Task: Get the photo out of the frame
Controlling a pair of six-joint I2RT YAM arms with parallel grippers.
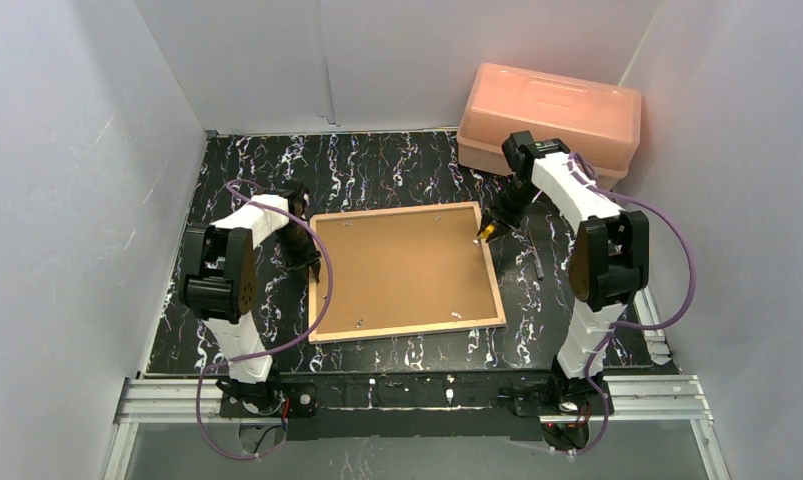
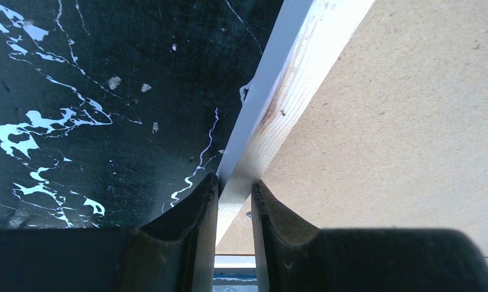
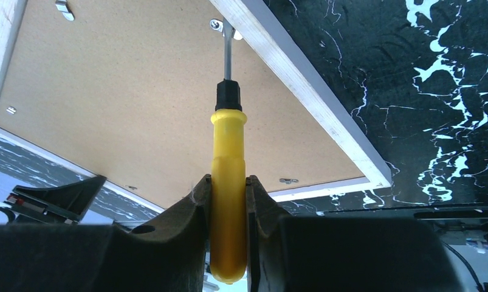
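Observation:
The wooden picture frame (image 1: 407, 331) lies face down, its brown backing board (image 1: 402, 270) showing inside the rim. Small metal clips, such as one clip (image 3: 288, 180) near a corner, sit along the board's edges. My left gripper is shut on the frame's left rail (image 2: 290, 100). A yellow-handled screwdriver (image 3: 228, 158) is clamped in my right gripper. Its metal tip reaches the turn clip (image 3: 216, 25) beside the right rail (image 3: 302, 85); exact contact there is hard to tell. The photo is hidden under the board.
A pink lidded box (image 1: 552, 105) stands at the back right, behind the right arm. On the black marbled table, a thin grey tool (image 1: 536, 258) lies right of the frame. Bare table (image 1: 417, 155) shows behind the frame.

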